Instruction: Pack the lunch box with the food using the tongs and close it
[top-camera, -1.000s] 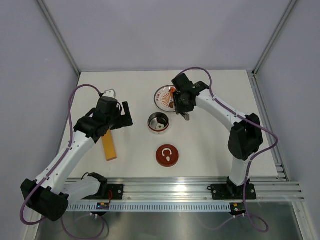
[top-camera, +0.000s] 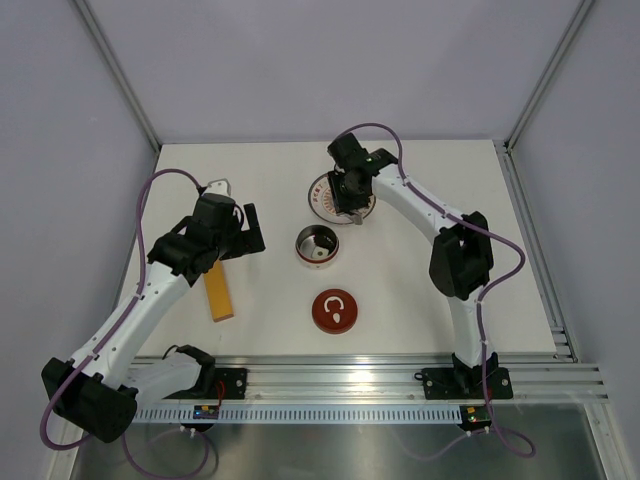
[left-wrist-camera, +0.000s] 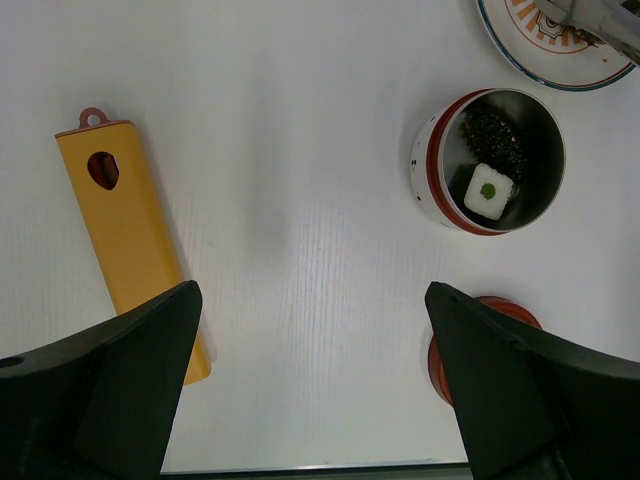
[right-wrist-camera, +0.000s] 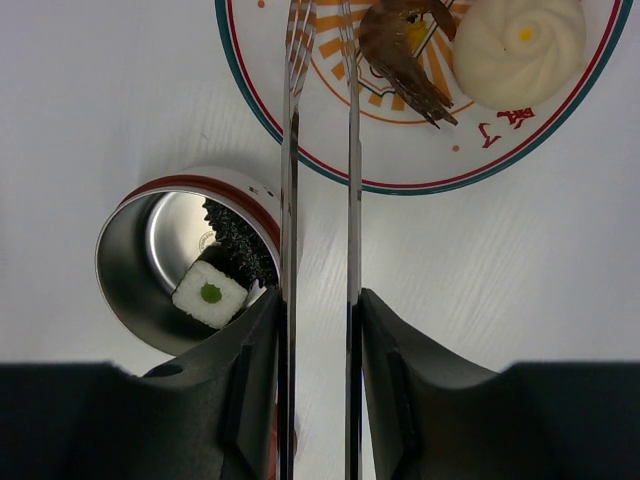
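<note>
A steel lunch box (top-camera: 316, 247) with a red band holds a white rice piece with a green dot (right-wrist-camera: 210, 297) and dark seaweed-like food (left-wrist-camera: 492, 140). A rimmed plate (top-camera: 322, 205) bears a shrimp (right-wrist-camera: 405, 60) and a white bun (right-wrist-camera: 517, 48). My right gripper holds itself over the plate, part open around a pair of slim metal tongs with fork-like tips. My left gripper stands open above the table at the left, empty.
A yellow case (top-camera: 219, 292) lies below the left gripper. A red lid (top-camera: 334, 311) sits near the front edge. The table's right side is clear.
My right arm has moved left and back, further over the plate. The left arm has stayed still.
</note>
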